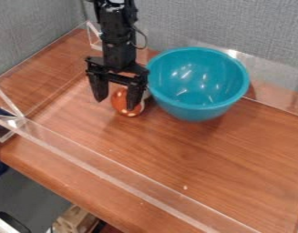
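Note:
My black gripper (pixel 117 87) hangs at the upper middle, its fingers open and pointing down over an orange-red round object (pixel 127 106). The fingers straddle the object's upper part, which they partly hide; I cannot tell whether they touch it. A large cyan bowl (pixel 198 84) sits just right of the gripper.
The wooden table (pixel 188 173) is clear in front and to the right. Clear panels edge it. A grey fabric wall (pixel 224 27) stands behind. A white frame (pixel 5 122) is at the left edge, and dark floor shows at lower left.

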